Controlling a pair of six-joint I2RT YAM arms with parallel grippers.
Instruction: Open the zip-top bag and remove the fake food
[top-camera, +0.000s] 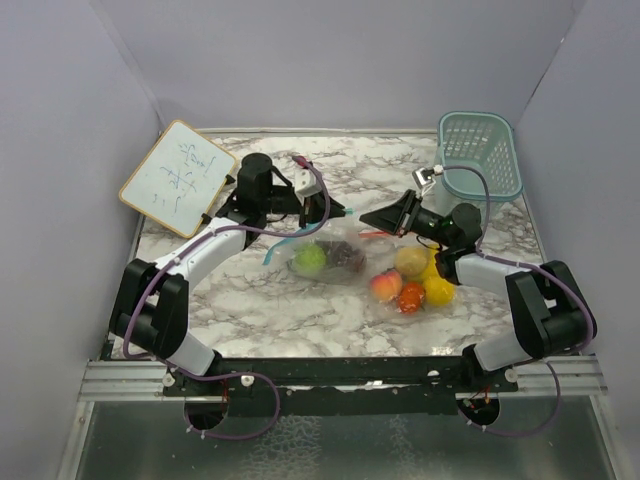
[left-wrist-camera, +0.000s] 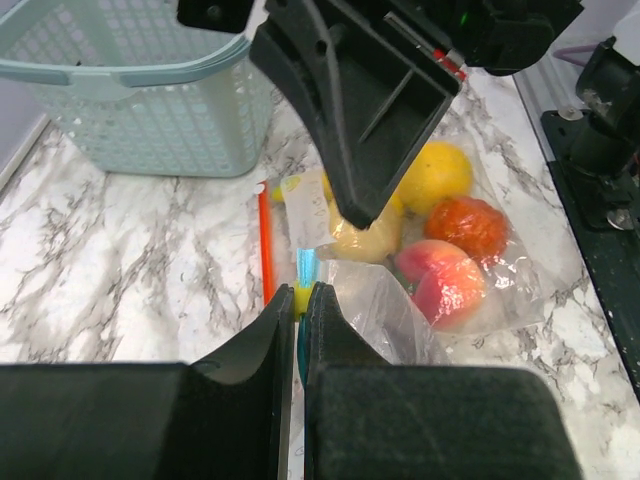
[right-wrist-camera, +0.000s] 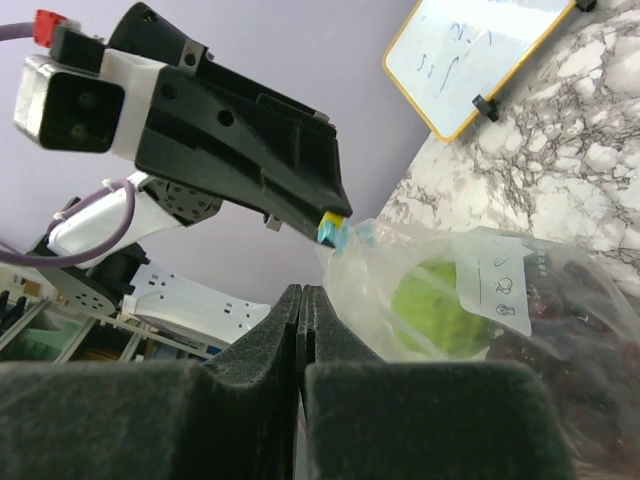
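Observation:
My left gripper (top-camera: 340, 211) is shut on the blue and yellow zip top (left-wrist-camera: 305, 272) of a clear bag (right-wrist-camera: 400, 250), which holds a green item (right-wrist-camera: 435, 310) and dark items. My right gripper (top-camera: 367, 220) is shut with nothing between its fingertips, just right of that zip top; in the left wrist view it hangs above it. Farther right lies another clear bag with a red strip (left-wrist-camera: 267, 240), holding a peach (left-wrist-camera: 448, 285), a tomato (left-wrist-camera: 465, 225), a potato-like item and yellow fruit (left-wrist-camera: 435, 178).
A light blue basket (top-camera: 480, 150) stands at the back right. A whiteboard (top-camera: 178, 175) lies at the back left. Marble table is bare along the front and at the back middle (top-camera: 330, 160).

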